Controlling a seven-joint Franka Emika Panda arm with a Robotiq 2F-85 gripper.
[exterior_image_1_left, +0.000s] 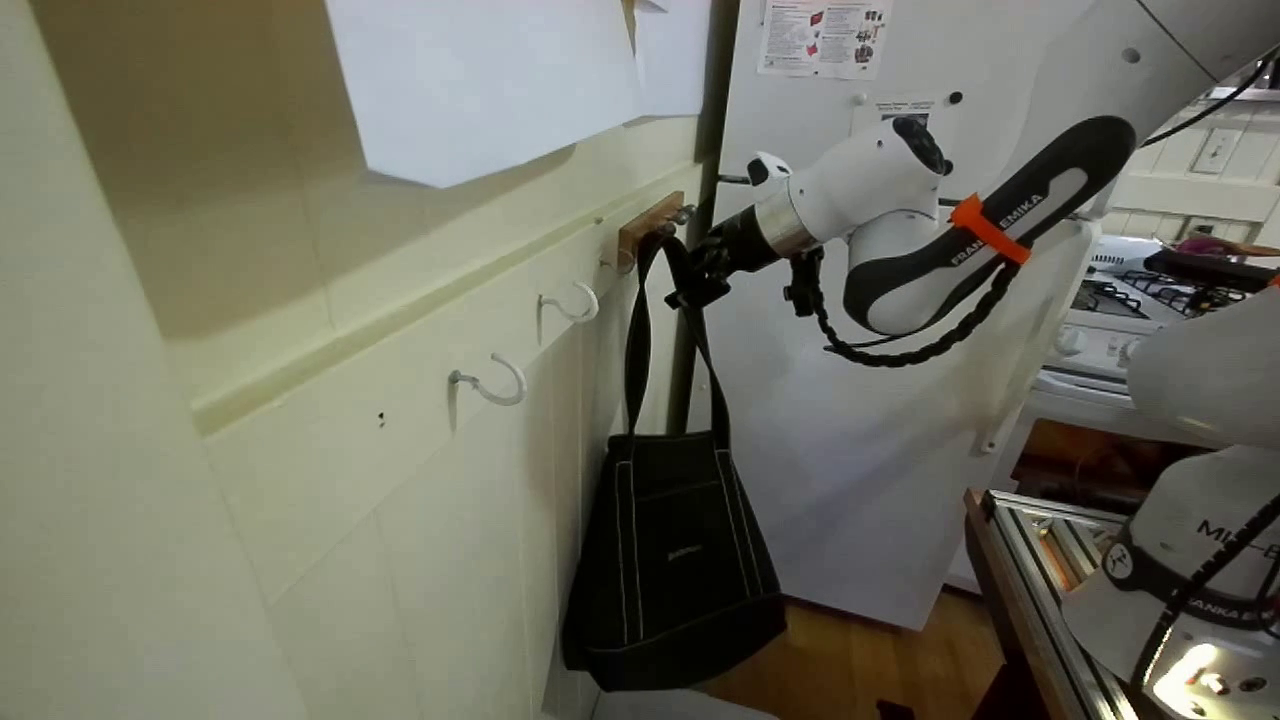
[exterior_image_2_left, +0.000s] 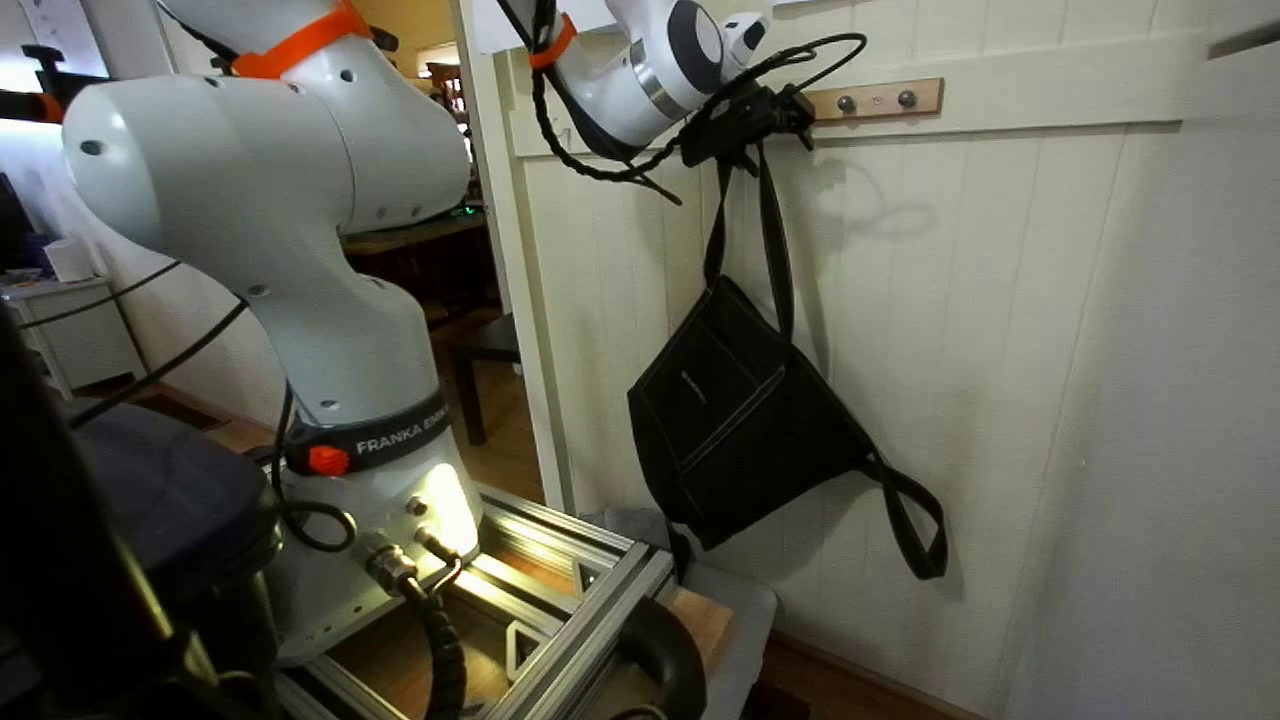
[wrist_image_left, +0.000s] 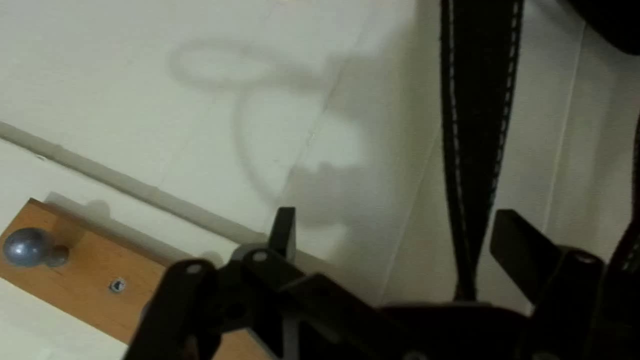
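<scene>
A black tote bag (exterior_image_1_left: 684, 552) with light stitching hangs by its strap from a wooden peg rack (exterior_image_1_left: 649, 228) on the wall. In exterior view 2 the bag (exterior_image_2_left: 744, 408) tilts, and its other strap (exterior_image_2_left: 918, 528) dangles at the lower right. My gripper (exterior_image_1_left: 696, 278) is up at the top of the hanging strap, close to the rack. The wrist view shows its fingers (wrist_image_left: 283, 231) spread wide. Between them, nearer the right finger, runs the black strap, with a gap visible on the left side. The strap's support point is hidden behind the gripper.
Two white hooks, a nearer one (exterior_image_1_left: 494, 382) and a farther one (exterior_image_1_left: 573, 304), stick out from the wall. Bare pegs (exterior_image_2_left: 907, 100) show on the rack. A white fridge (exterior_image_1_left: 828, 480) stands beside the bag, and white paper (exterior_image_1_left: 504, 84) hangs above the hooks.
</scene>
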